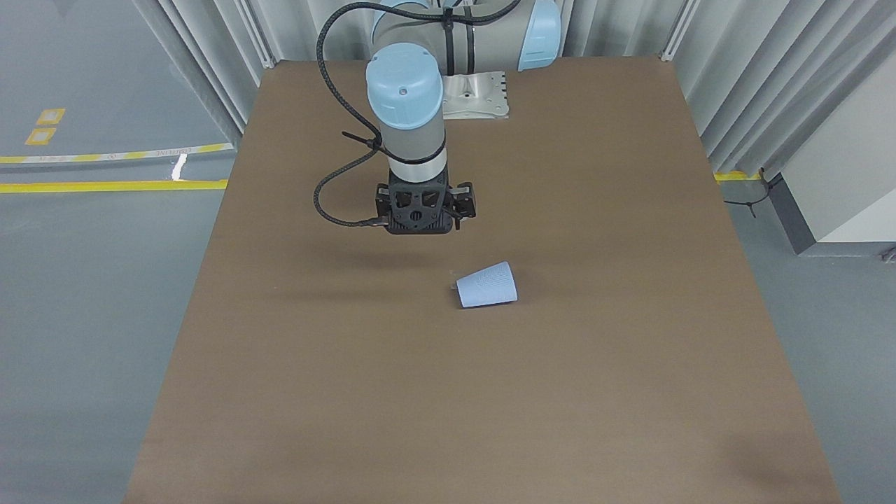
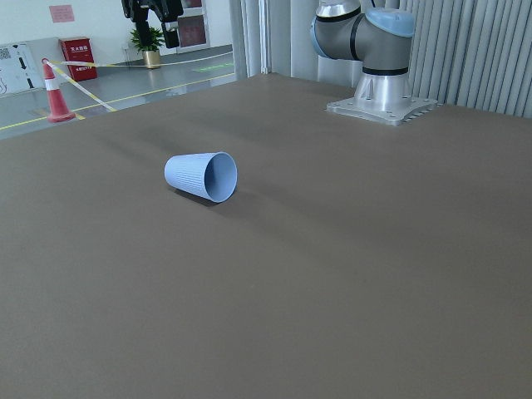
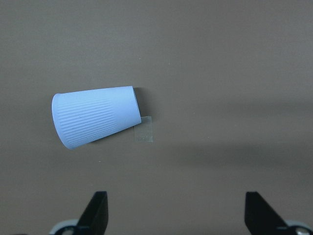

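A light blue ribbed cup (image 1: pixel 487 285) lies on its side on the table (image 1: pixel 504 386), just below the arm in the front view. The left view shows the cup (image 2: pixel 189 174) with its mouth facing right. From the wrist view, the cup (image 3: pixel 95 115) lies left of centre beyond the fingertips, with a small clear patch (image 3: pixel 144 132) by its narrow end. My gripper is open above the table, its two black fingers wide apart with nothing between them.
Apart from the small clear patch, the tabletop (image 2: pixel 291 291) is bare all round the cup. The arm's mounting plate (image 1: pixel 479 105) sits at the far edge, against pale curtains. Floor, a cone (image 2: pixel 56 104) and tape lines lie beyond the table's edges.
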